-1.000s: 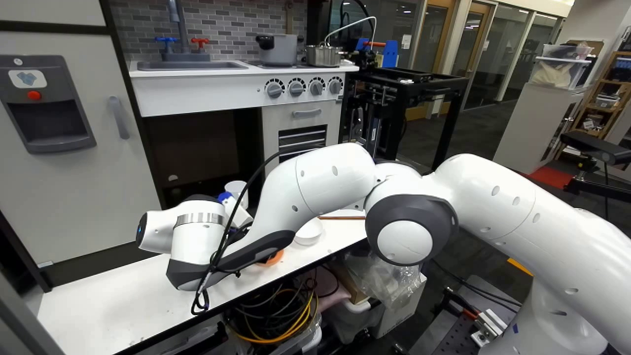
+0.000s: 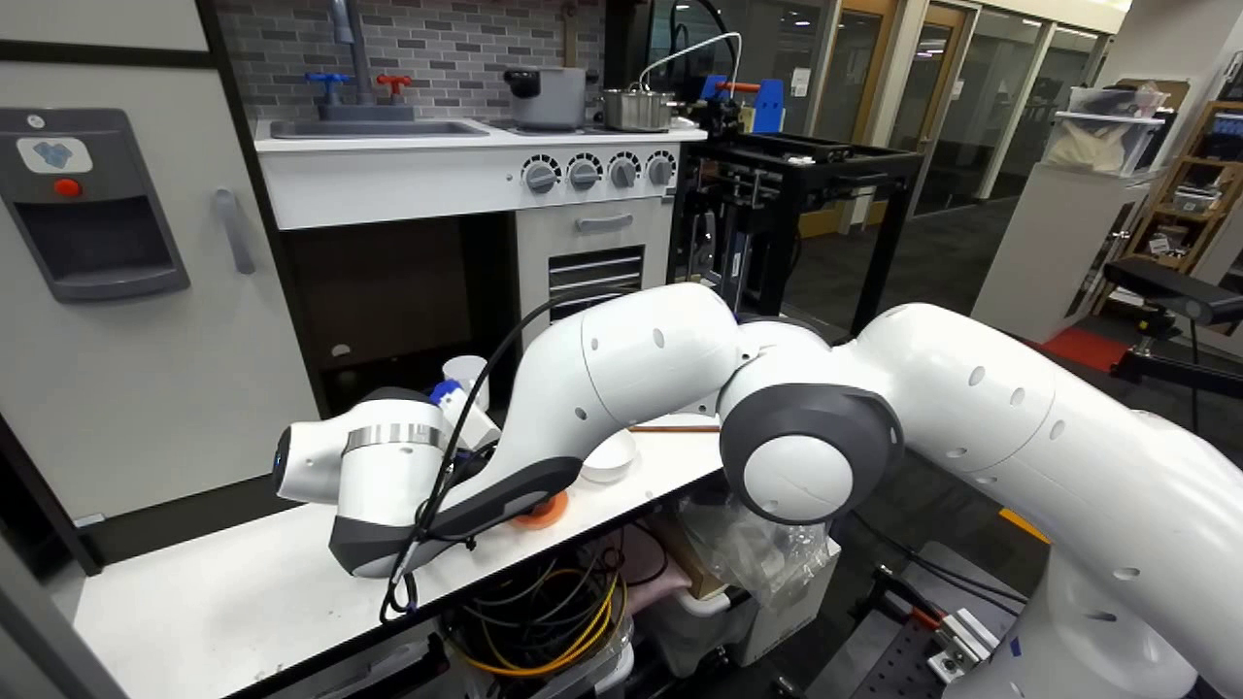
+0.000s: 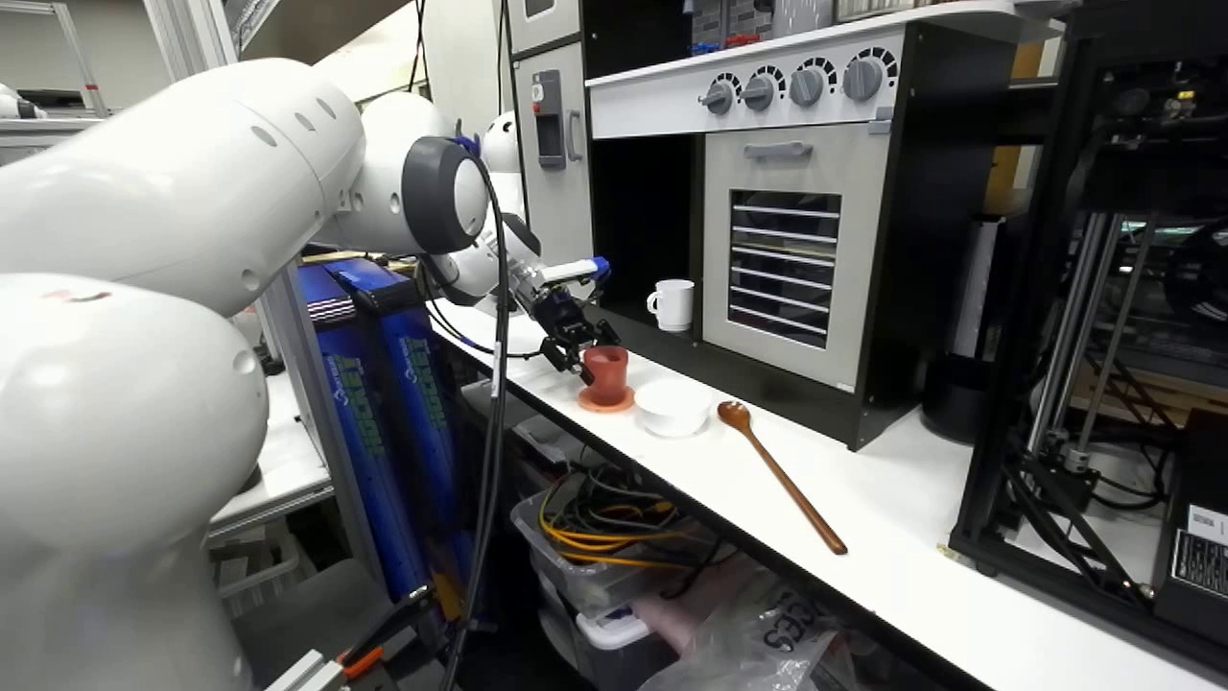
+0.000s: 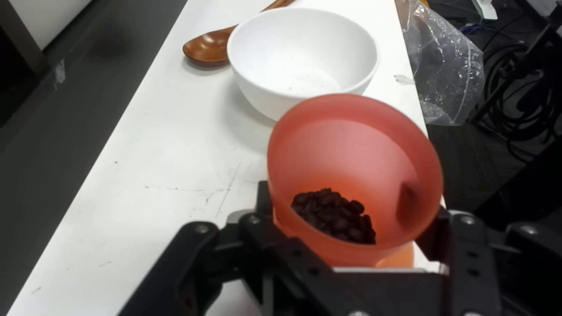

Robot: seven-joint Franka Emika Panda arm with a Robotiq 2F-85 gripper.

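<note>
A translucent red cup (image 4: 353, 158) with dark beans (image 4: 337, 216) at its bottom fills the middle of the wrist view. My gripper is shut on it, one finger at each side. In exterior view 2 the cup (image 3: 606, 374) looks roughly upright, over an orange saucer (image 3: 606, 401); whether the two touch I cannot tell. The white bowl (image 4: 303, 52), empty, stands close beyond the cup. In exterior view 1 my arm hides the cup and fingers, leaving part of the saucer (image 2: 542, 511) in sight.
A wooden spoon (image 3: 794, 484) lies on the white tabletop past the bowl. Behind, a white mug (image 3: 673, 305) stands near the toy kitchen's oven (image 3: 789, 242). The table's front edge runs close by, with cables (image 3: 610, 518) in a bin below.
The arm's wrist has shifted very slightly to the right in exterior view 1, and a little more of the orange saucer shows. The bowl looks almost unchanged.
</note>
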